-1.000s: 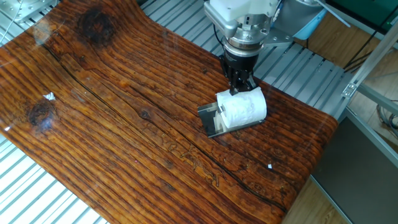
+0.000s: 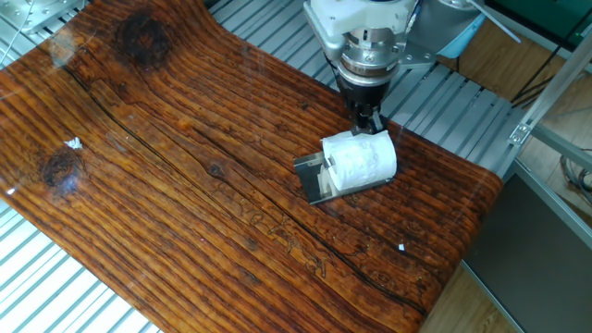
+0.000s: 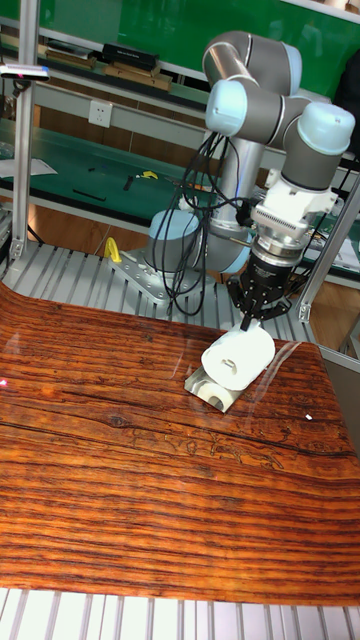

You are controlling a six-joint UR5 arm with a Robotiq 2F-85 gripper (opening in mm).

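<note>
A white paper roll [image 2: 361, 162] lies on its side on a small metal holder [image 2: 308, 179], near the table's far edge. In the other exterior view the roll [image 3: 239, 357] turns its hollow end towards the camera, with the holder [image 3: 212, 391] under and in front of it. My gripper [image 2: 368, 126] points down at the roll's upper back side. Its fingertips [image 3: 247, 321] come together just at the top of the roll and look shut. Whether they touch the paper or pinch a thin edge of it does not show.
The brown wooden table [image 2: 185, 185] is mostly bare. Small white scraps lie on it, one [image 2: 400, 247] near the right edge and another [image 2: 73, 143] far left. Behind the table, slatted metal [image 3: 85, 288] carries the arm's base.
The gripper has turned and shifted slightly to the right over the roll in the last second. The roll and holder have not moved.
</note>
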